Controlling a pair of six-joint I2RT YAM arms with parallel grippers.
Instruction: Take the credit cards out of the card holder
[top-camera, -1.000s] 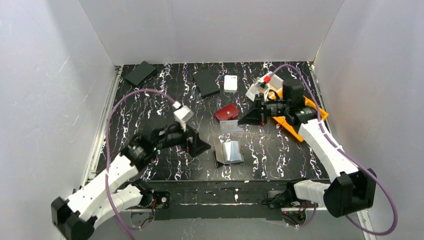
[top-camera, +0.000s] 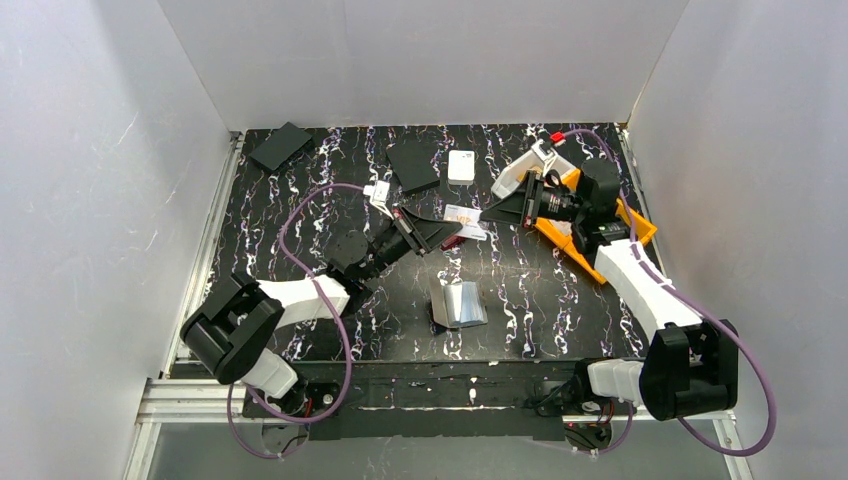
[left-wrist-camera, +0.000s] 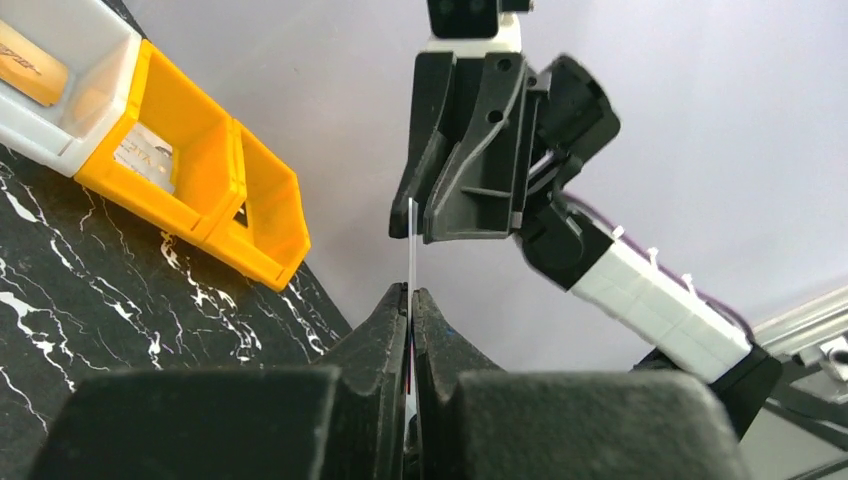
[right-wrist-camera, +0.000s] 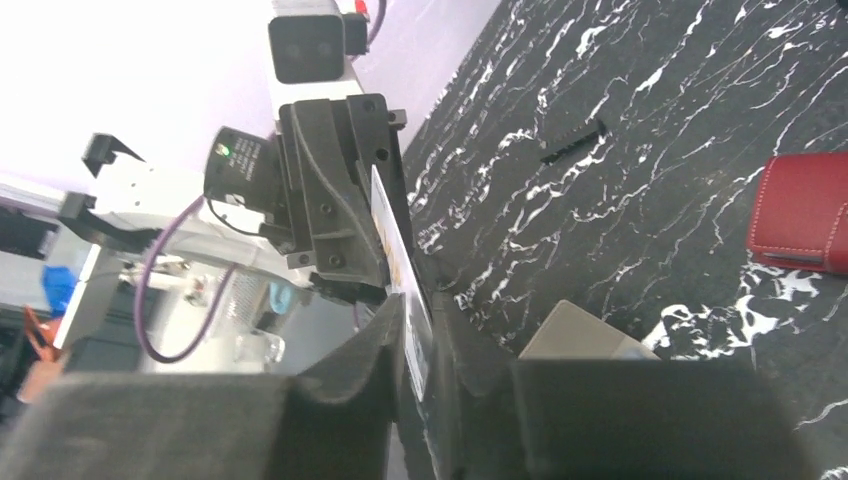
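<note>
A white VIP card (top-camera: 465, 221) is held up between the two grippers above the table, seen edge-on in both wrist views. My left gripper (top-camera: 446, 229) has its fingertips on the card's left side; in the left wrist view they are closed on it. My right gripper (top-camera: 488, 215) is slightly open around the card's other side. The open card holder (top-camera: 458, 304) lies below at the front centre, clear sleeves showing. A red leather case (right-wrist-camera: 800, 212) lies under the card, mostly hidden in the top view.
Orange and white bins (top-camera: 573, 250) stand at the right under the right arm. Two dark slabs (top-camera: 412, 166) (top-camera: 280, 147) and a white card stack (top-camera: 461, 167) lie at the back. The left of the table is mostly clear.
The card has risen away from the red case toward the back. My left gripper has moved up and right onto the card and closed on it.
</note>
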